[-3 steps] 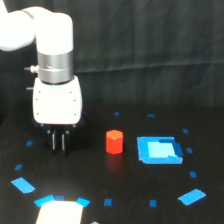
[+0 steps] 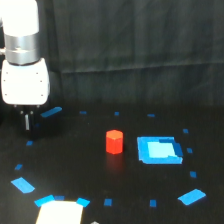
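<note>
A red block [image 2: 114, 142] with a hexagonal outline sits near the middle of the dark table. To its right is a small blue tray [image 2: 143, 150] with a pale, whitish patch inside. My white arm comes in from the upper left, and its dark gripper [image 2: 29, 121] hangs well to the left of the red block, apart from it. The fingers are small and dark against the black background, so how far apart they stand is unclear. No object shows at their tips.
Blue tape pieces mark the table, among them a larger strip [image 2: 191, 197] at the lower right and another [image 2: 22, 185] at the left. A cream-coloured object [image 2: 60, 213] is cut off by the bottom edge. Between gripper and block the table looks clear.
My arm and gripper have moved left and somewhat higher in the view, farther from the red block. The block and the blue tray have stayed where they were.
</note>
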